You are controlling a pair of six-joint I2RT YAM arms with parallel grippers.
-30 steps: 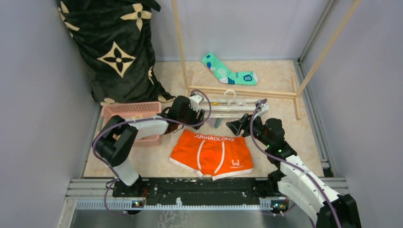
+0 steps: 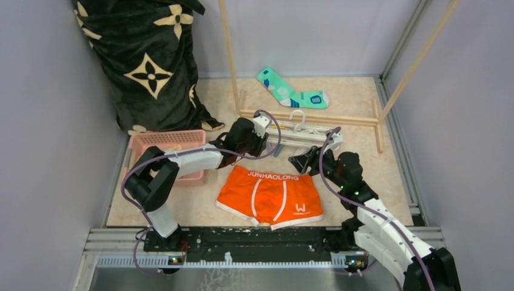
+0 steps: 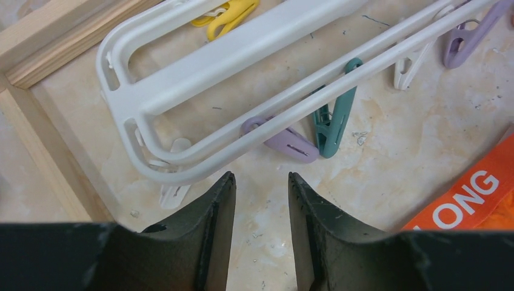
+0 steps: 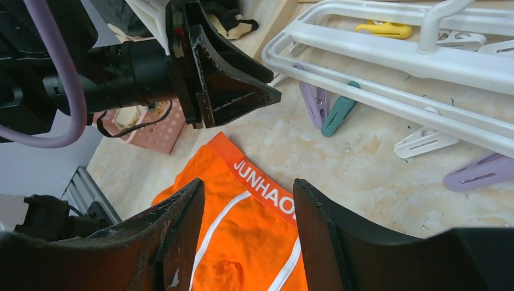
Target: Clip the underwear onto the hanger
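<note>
Orange underwear lies flat on the table, its lettered waistband toward the white clip hanger. Purple and green clips hang side by side from the hanger's near bar. Just in front of that bar, my left gripper is part open, its fingertips pointing toward the purple clip with nothing between them. The right gripper also has its fingers apart and empty; it stays above the table near the waistband's right end. From above, both arms cover parts of the hanger.
A wooden rack runs behind the hanger. Green socks lie farther back. To the left stand a pink basket and a dark patterned cloth bag. The left gripper's arm reaches into the right wrist view, close to the hanger.
Over the last second the left gripper has shifted right and slightly away along the hanger's near side. The right arm and underwear show no clear movement, but the hanger has shifted.
</note>
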